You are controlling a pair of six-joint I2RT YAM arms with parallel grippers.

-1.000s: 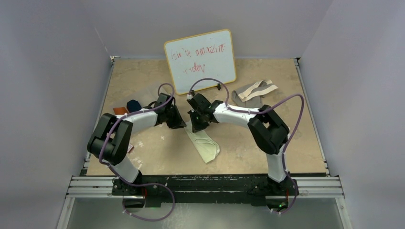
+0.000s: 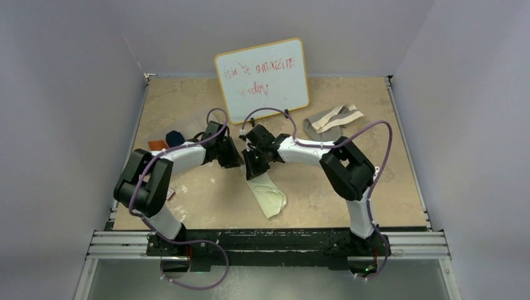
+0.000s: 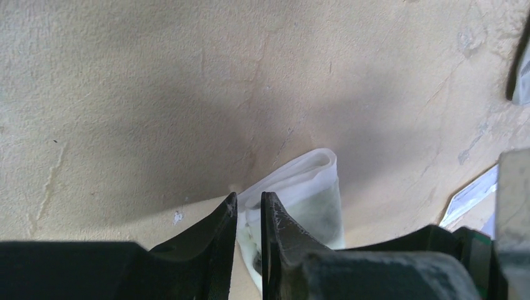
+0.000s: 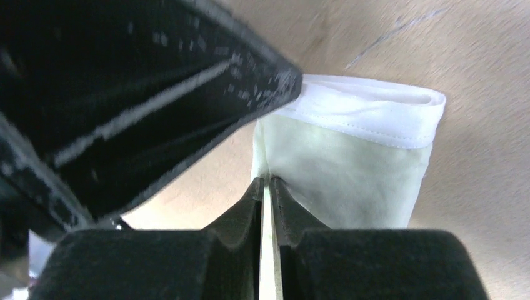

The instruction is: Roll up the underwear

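Pale green-white underwear [image 2: 267, 195] lies on the table between the arms, its waistband [image 4: 369, 119] folded at the upper end. My left gripper is shut at that waistband end, apparently on a bit of the fabric. My right gripper is shut on the underwear a little below the band; in the top view it [image 2: 249, 172] sits just right of my left gripper. The other gripper's dark body covers the upper left of the right wrist view.
A whiteboard [image 2: 262, 81] stands at the back. Grey and cream cloths [image 2: 331, 119] lie at the back right, with dark and orange items [image 2: 175, 138] at the left. A white packet lies on the right of the table, under my right arm, and a small red-and-white item at the front left.
My right gripper has moved slightly toward the front and left, over the underwear, whose lower part has shifted slightly toward the front. My left arm looks unmoved.
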